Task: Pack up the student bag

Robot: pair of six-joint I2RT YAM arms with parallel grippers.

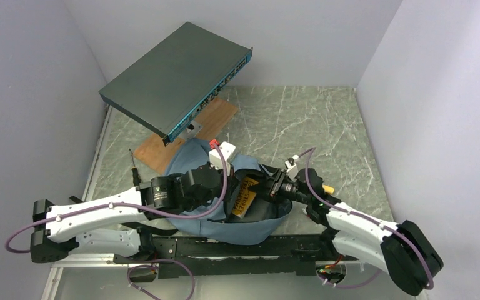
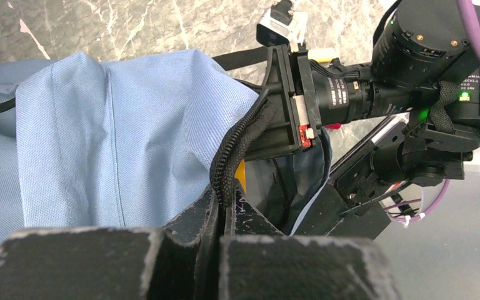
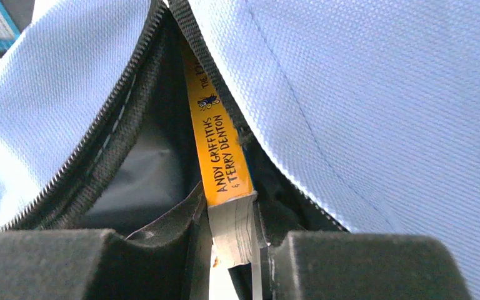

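The blue student bag (image 1: 237, 231) (image 2: 119, 144) (image 3: 350, 94) lies open at the front. My left gripper (image 1: 225, 181) is shut on the bag's zipper edge (image 2: 231, 150). An orange book (image 1: 245, 195) (image 3: 219, 150) is inside the dark interior, its spine reading ANDY GRIFFITHS and TERRY DENTON. My right gripper (image 1: 269, 184) reaches into the opening, with its fingers at either side of the book's near end; whether they grip it is unclear. In the left wrist view the bag's flap hides those fingers.
A large grey rack device (image 1: 175, 75) is raised above a wooden board (image 1: 153, 153) at the back left. A screwdriver (image 1: 135, 175) lies at the left, a yellow object (image 1: 328, 189) at the right. The marble table (image 1: 300, 119) is clear at the back right.
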